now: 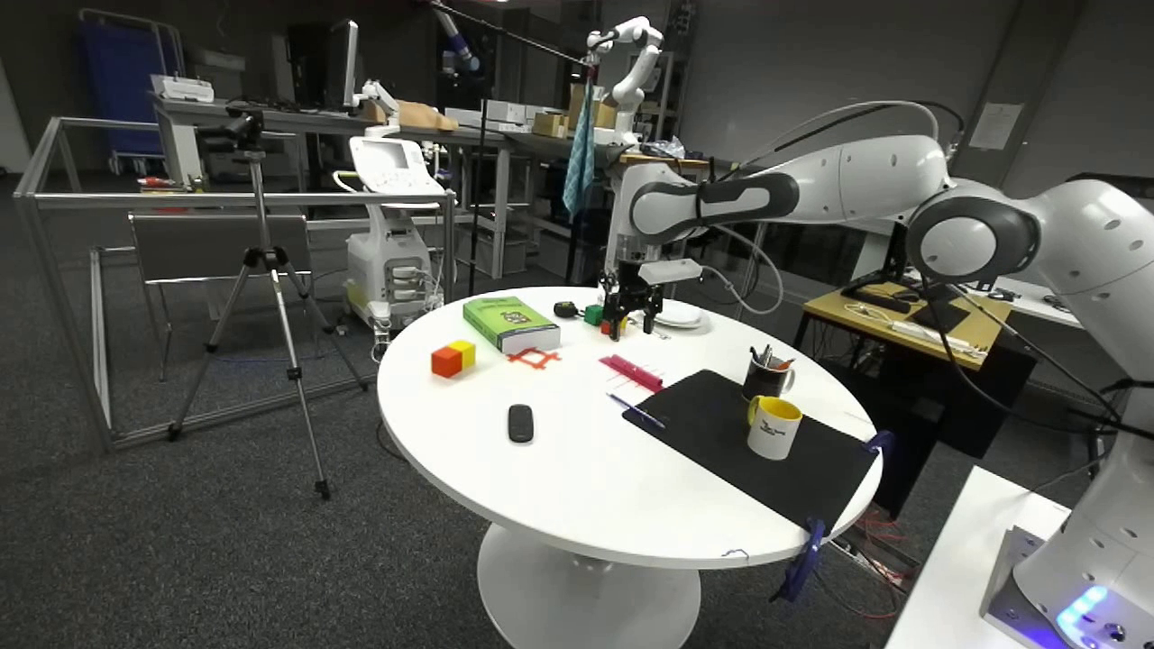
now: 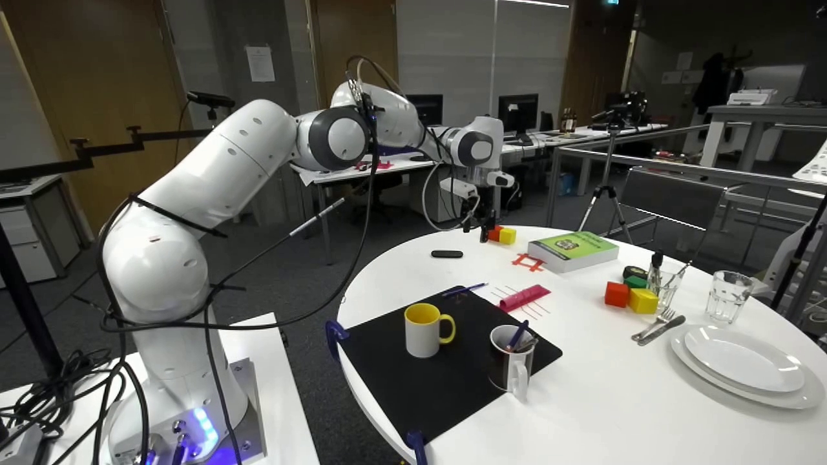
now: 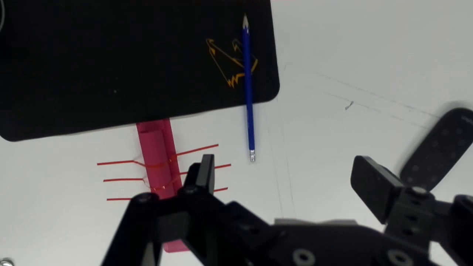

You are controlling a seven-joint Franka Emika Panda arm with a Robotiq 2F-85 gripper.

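My gripper stands open high over the white table, its two fingers wide apart with nothing between them. Below and ahead of it in the wrist view lies a blue pencil (image 3: 248,88), half on the black mat (image 3: 133,66), its eraser end on bare table. Beneath the left finger runs a pink strip (image 3: 155,146) with red lines drawn beside it. A black remote (image 3: 436,150) rests to the right. In the second exterior view, a white mug with yellow inside (image 2: 422,337) and a mug of pens (image 2: 508,364) stand on the mat.
A green book (image 1: 513,324) and red and yellow cubes (image 1: 452,359) sit toward the table's left side. Plates (image 2: 740,364), a glass (image 2: 727,297), cutlery (image 2: 657,325) and more cubes (image 2: 629,296) occupy another side. Blue clamps (image 1: 801,562) grip the mat's table edge.
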